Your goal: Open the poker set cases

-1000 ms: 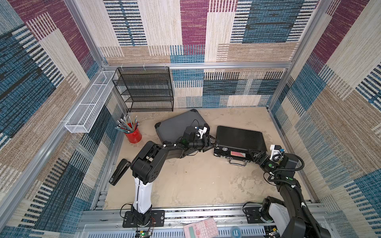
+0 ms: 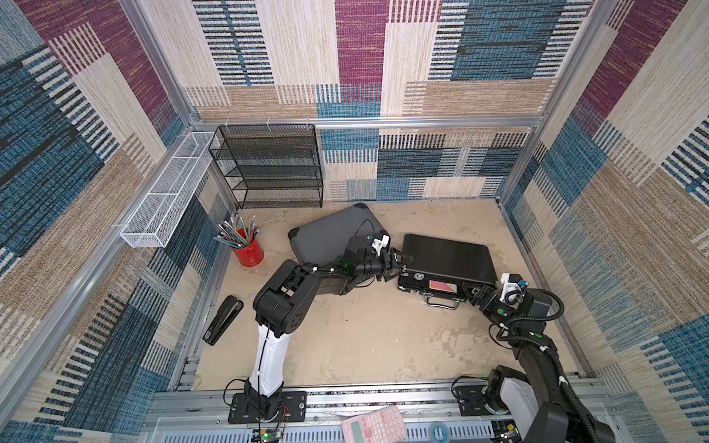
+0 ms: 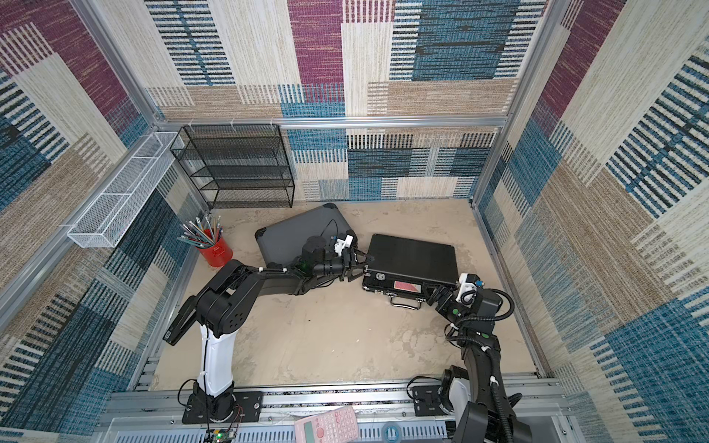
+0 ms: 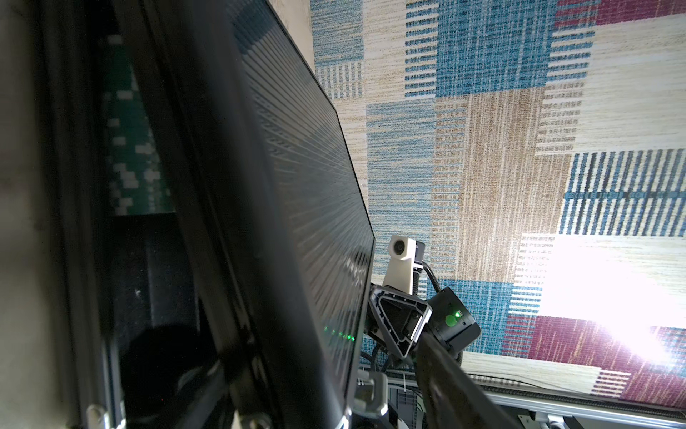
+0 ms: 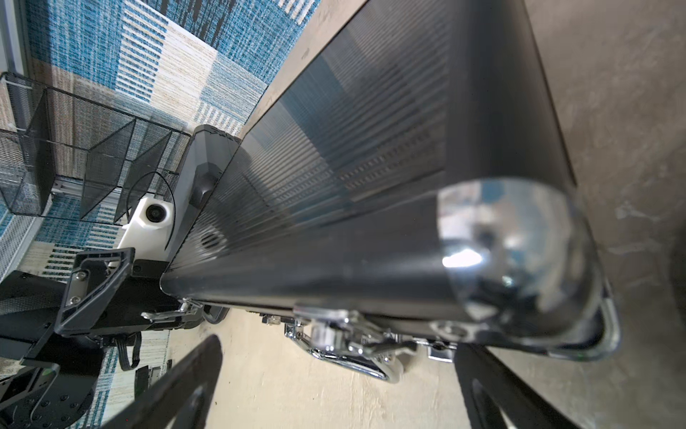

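Observation:
A black poker set case (image 2: 447, 257) lies at the right of the table, its lid partly raised along the front. In the left wrist view, green pixel-patterned contents (image 4: 128, 143) show under the lid edge (image 4: 286, 286). At the case's left end, my left gripper (image 2: 399, 262) is shut on that lid edge, one finger inside and one outside. My right gripper (image 2: 483, 295) stands open by the front right corner (image 5: 518, 257), fingers apart below the lid, with a chrome latch (image 5: 343, 332) between and beyond them. A second, grey case (image 2: 328, 229) lies shut behind the left arm, which partly hides it.
A red cup of pens (image 2: 249, 254) and a black stapler (image 2: 223, 320) stand at the left. The black mesh shelf (image 2: 269, 166) is at the back left. Bare table (image 2: 376, 339) lies in front of the cases, and a pink calculator (image 2: 374, 426) sits beyond the front edge.
My left arm has shifted right, bringing its gripper onto the case's left end. The right gripper has barely moved, and the case has stayed nearly where it was.

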